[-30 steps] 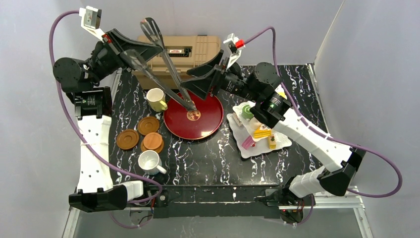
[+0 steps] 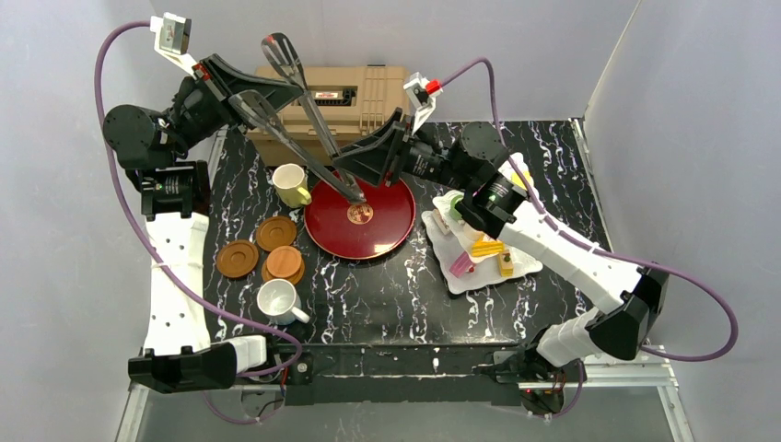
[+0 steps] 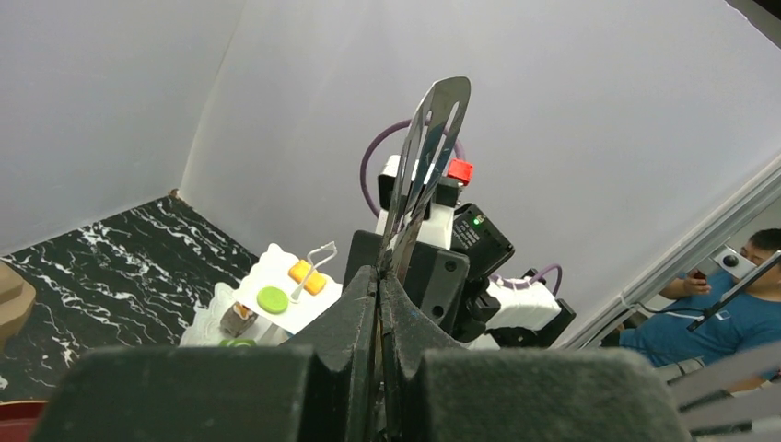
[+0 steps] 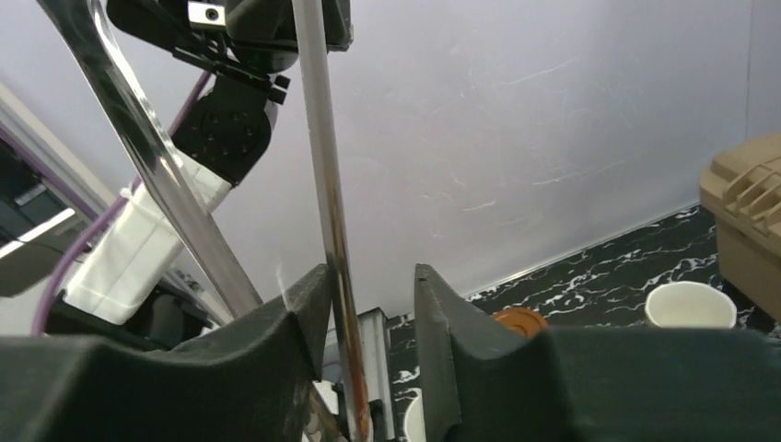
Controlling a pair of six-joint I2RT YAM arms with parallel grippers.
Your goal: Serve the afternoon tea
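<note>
Metal tongs [image 2: 318,120] with slotted ends hang at a slant above the table. My left gripper [image 2: 300,90] is shut on one leg of them, and in the left wrist view the slotted end [image 3: 433,147] rises above its closed fingertips [image 3: 398,299]. My right gripper [image 2: 344,164] reaches in from the right near the tongs' lower end. In the right wrist view its fingers [image 4: 437,318] are apart. One tongs leg [image 4: 330,193] passes between them, close to the left finger; the other leg [image 4: 212,244] runs outside that finger.
A red round tray [image 2: 391,235] lies below the tongs. Cups [image 2: 279,301] and brown coasters [image 2: 238,259] stand at left, a tan case [image 2: 276,147] behind. White pastry plates [image 2: 527,267] sit under the right arm. The front middle is clear.
My right gripper has moved left and a little down onto the tongs' lower part, its fingers coming closer together. The left arm and tongs stay almost still.
</note>
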